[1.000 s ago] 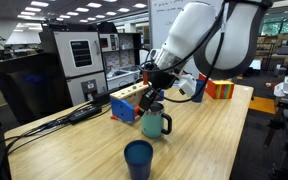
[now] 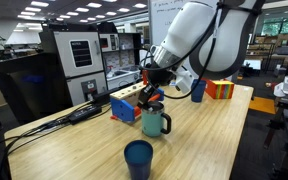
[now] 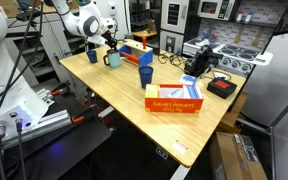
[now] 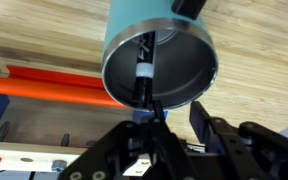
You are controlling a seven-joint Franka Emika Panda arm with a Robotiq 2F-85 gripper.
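Note:
A teal mug (image 2: pixel 152 124) with a dark handle stands upright on the wooden table. My gripper is right over its mouth, pointing down. Seen from above in the wrist view, a gap shows between the dark fingers. A slim black and white object (image 4: pixel 143 70), like a marker, is inside the mug's rim close to one finger. Whether it touches that finger is hard to make out. In exterior view 2 the mug (image 3: pixel 111 59) sits below the arm's end, where the fingers are too small to read.
A dark blue cup (image 2: pixel 138 158) stands nearer the front edge. Behind the mug is a blue and red toy-like structure (image 2: pixel 124 108). An orange-red box (image 3: pixel 172 98) lies further along the table. Bare tabletop (image 2: pixel 199 130) extends beside the mug.
The arm has shifted only slightly above the mug. The mug and the cup have stayed in place.

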